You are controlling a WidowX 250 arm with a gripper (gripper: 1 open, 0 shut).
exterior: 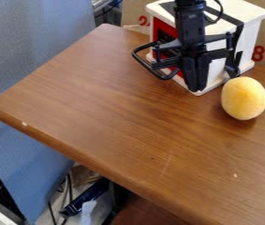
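Observation:
The black arm comes down from the top in front of a white box with a red front panel, at the back of the wooden table. Its gripper points downward close to the box's base; I cannot tell whether it is open or shut, or if anything is between its fingers. A pale orange-yellow round object, like a large egg or fruit, lies on the table to the right of the gripper, apart from it.
A cardboard box with red lettering stands behind at the right. The left and front of the tabletop are clear. Beyond the left edge are a blue-grey panel and clutter below with cables and bags.

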